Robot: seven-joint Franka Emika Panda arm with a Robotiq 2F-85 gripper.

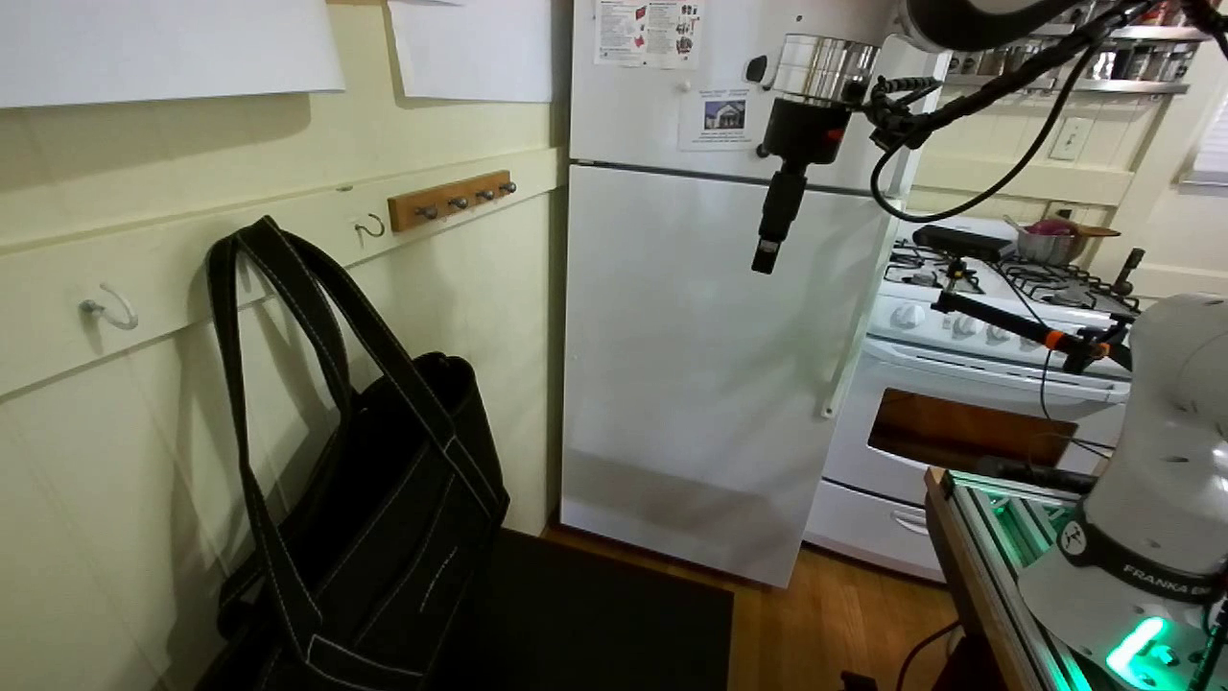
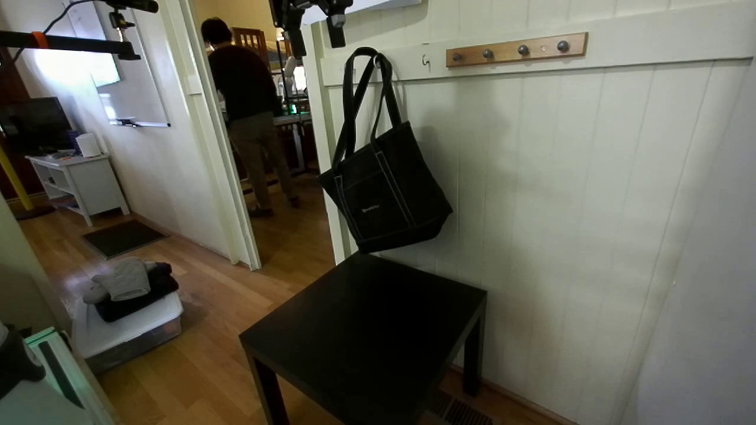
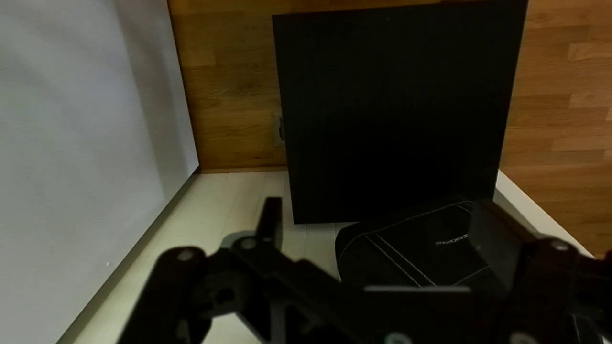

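A black tote bag [image 2: 390,195] with pale stitching hangs by its straps from a hook on the wall rail, above the black table's [image 2: 368,311] rear edge. My gripper [image 1: 768,255] points downward in front of the fridge, well to the right of the bag and apart from it in exterior view 1. In the wrist view its two fingers [image 3: 270,220] stand wide apart, with the bag's fabric [image 3: 407,249] in the background. It is open and holds nothing. The gripper's tips [image 2: 315,39] also show at the top of exterior view 2.
A wooden peg strip [image 1: 452,201] and a bare white hook [image 1: 111,307] are on the wall rail. The white fridge [image 1: 702,380] bounds the far side. The black tabletop [image 3: 396,103] is clear. A person [image 2: 244,106] stands in the doorway behind.
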